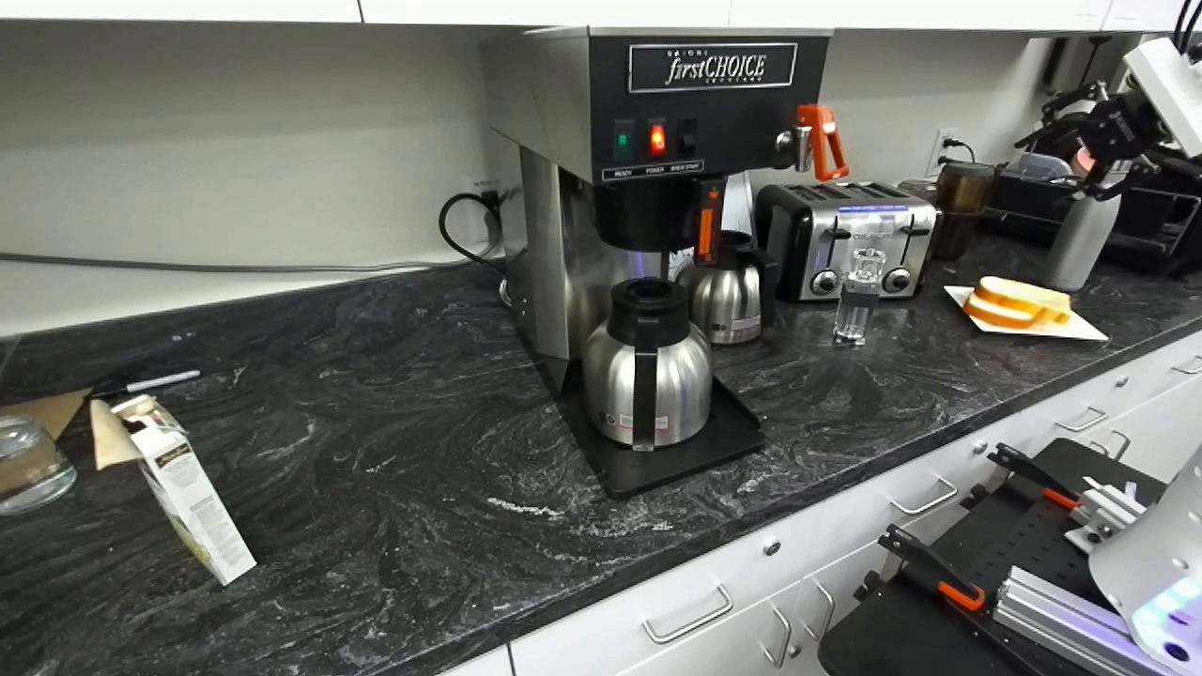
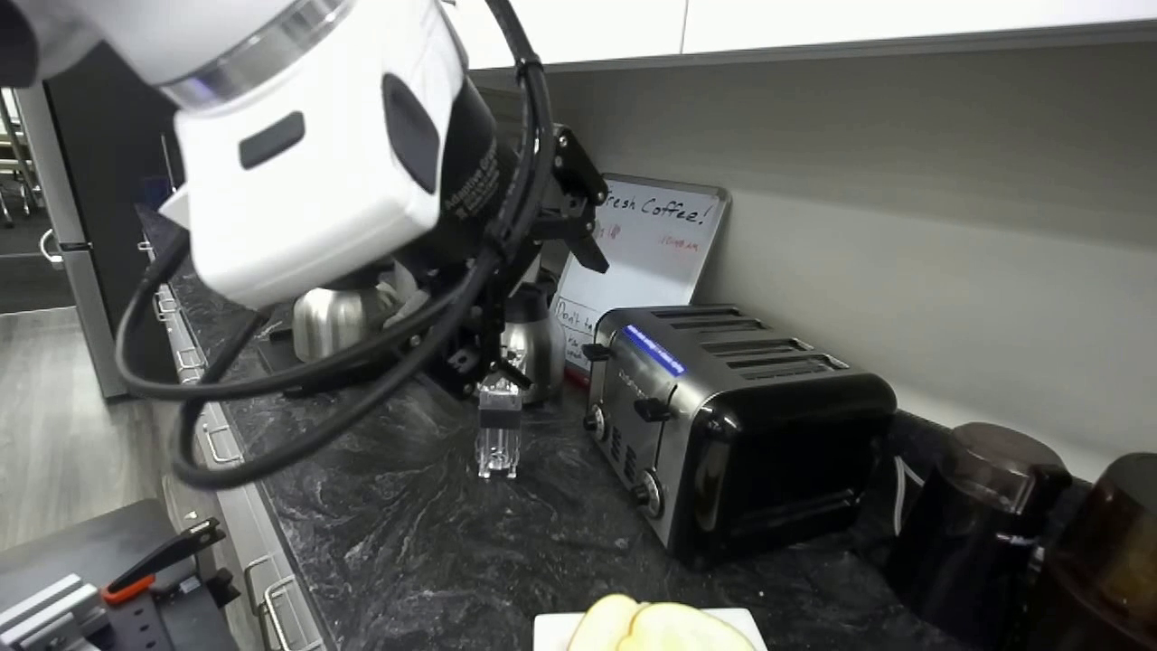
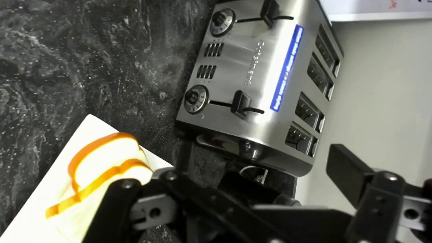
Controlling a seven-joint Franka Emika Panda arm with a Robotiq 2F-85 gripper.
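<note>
The things nearest my gripper are a steel toaster (image 3: 243,77) and sliced bread (image 3: 106,158) on a white plate (image 3: 83,129). My gripper is open, its two fingers (image 3: 351,172) wide apart and nothing held between them. In the wrist view the toaster lies ahead of the fingers, its slots (image 3: 309,111) empty as far as they show, and the bread is at the lower left. The first exterior view has the gripper (image 1: 1054,169) raised above the counter at the right, beyond the plate.
A clear plastic holder (image 1: 858,299) stands before the toaster. To its left are a coffee maker (image 1: 710,113) and steel carafes (image 1: 649,377). A grey bottle (image 1: 1079,242) stands behind the plate. A glass jar, an open carton and a marker lie on the counter (image 1: 394,451) at the left.
</note>
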